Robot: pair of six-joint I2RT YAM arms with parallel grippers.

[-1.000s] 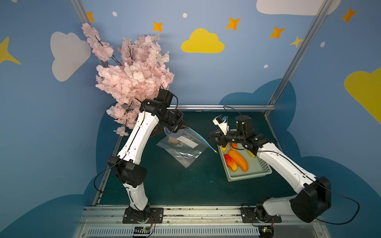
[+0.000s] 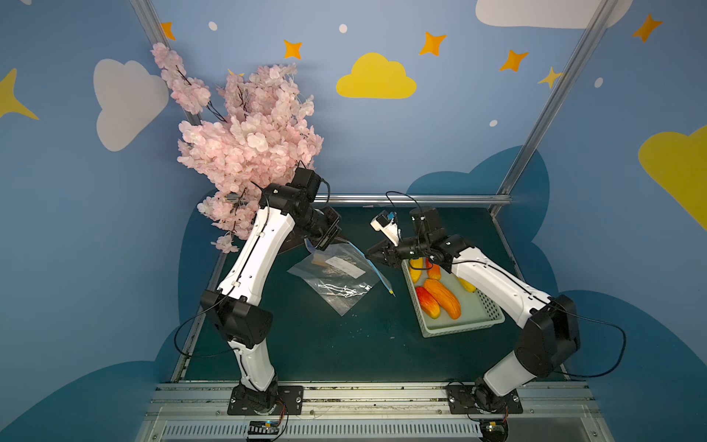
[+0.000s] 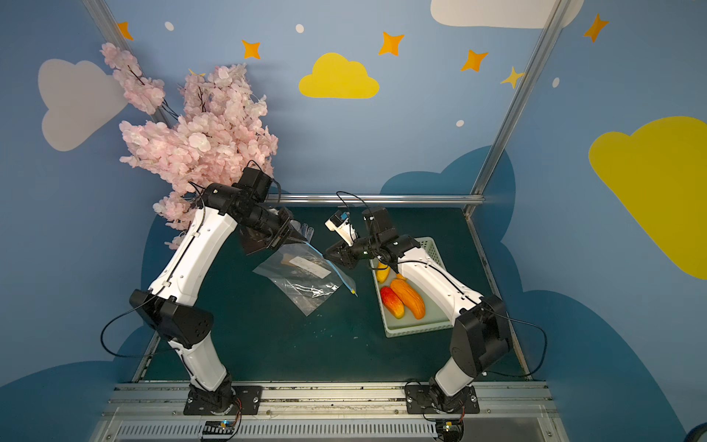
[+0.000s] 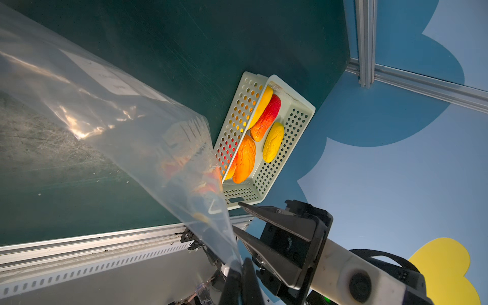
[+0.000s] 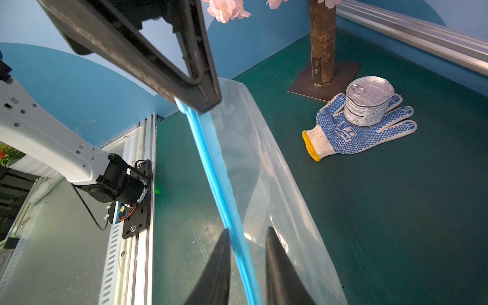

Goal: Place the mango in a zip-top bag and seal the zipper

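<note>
The clear zip top bag [image 2: 335, 276] hangs flat from its blue zipper strip [image 5: 223, 198], with no fruit visible inside. My left gripper [image 2: 339, 237] is shut on one end of that strip; its fingertip [image 5: 202, 94] pinches the bag's top corner in the right wrist view. My right gripper is part open, its two fingers on either side of the strip partway along, and a gap shows between them. A red-and-yellow mango-like fruit [image 2: 427, 302] lies in the basket [image 2: 460, 326], below and right of the bag.
An orange fruit [image 2: 442, 297] and several other yellow and red fruits share the basket. Behind the bag, a can [image 5: 370, 99] stands on a blue-and-white glove [image 5: 350, 133] by the blossom tree's trunk [image 5: 322, 43]. The front middle of the table is clear.
My right gripper has moved left along the blue strip toward the left gripper. The strip's free end has swung down and left. The left arm holds still.
</note>
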